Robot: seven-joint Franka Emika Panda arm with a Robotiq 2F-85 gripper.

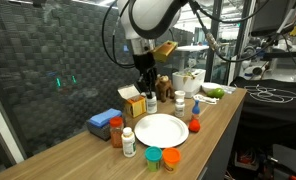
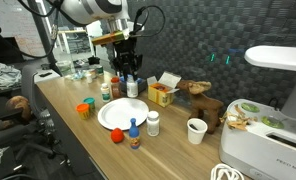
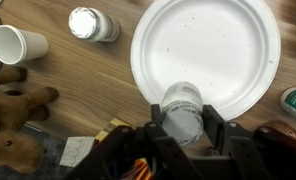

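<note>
My gripper is shut on a white-capped bottle (image 3: 182, 112), held over the near rim of the white plate (image 3: 203, 45) in the wrist view. In exterior view 1 this bottle (image 1: 151, 103) hangs just behind the plate (image 1: 161, 131), beside the open yellow box. Exterior view 2 has the gripper (image 2: 130, 76) above the plate's far side, the bottle (image 2: 132, 88) pointing down from it.
Beside the plate stand another white bottle (image 2: 153, 123), a blue bottle (image 2: 134, 133) and a red tomato (image 2: 117, 136). Green and orange cups (image 1: 171, 158) are near the front edge. The yellow box (image 2: 164, 91), toy moose (image 2: 201, 103) and white cup (image 2: 196, 130) stand farther back. The plate is empty.
</note>
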